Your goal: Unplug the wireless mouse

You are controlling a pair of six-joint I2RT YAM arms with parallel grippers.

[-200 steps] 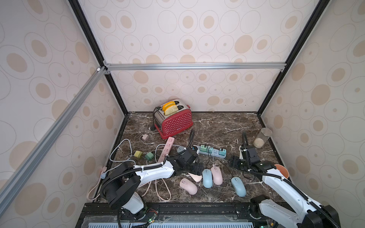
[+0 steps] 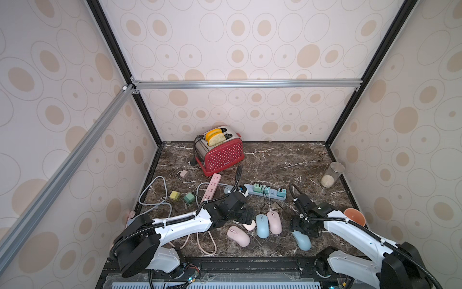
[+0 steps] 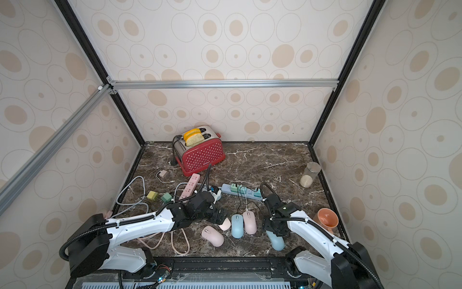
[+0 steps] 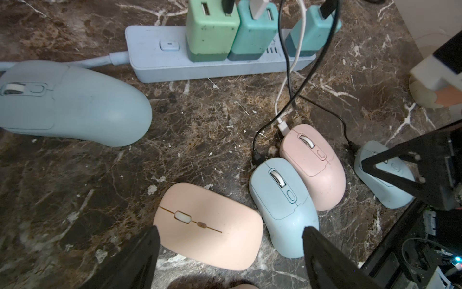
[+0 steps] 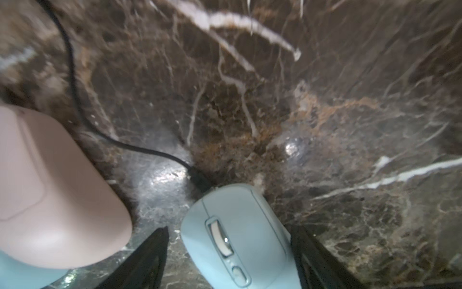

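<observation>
My right gripper is open around a blue mouse [image 5: 240, 221] at the front right, fingertips at either side, with a black cable [image 5: 144, 149] plugged into its front. My left gripper hangs open above a flat peach mouse [image 4: 207, 226]. Another blue mouse [image 4: 284, 207] and a pink mouse [image 4: 312, 168] lie side by side, each with a cable running to the chargers [image 4: 211, 29] on the blue power strip [image 4: 158, 67].
A red toaster [image 2: 221, 156] stands at the back left, a glass jar [image 2: 332, 175] and orange cup [image 2: 354, 216] at the right. Cables and adapters crowd the left side. The back right surface is clear.
My right gripper has moved down and toward the front, onto the right-hand blue mouse. The left arm has shifted slightly.
</observation>
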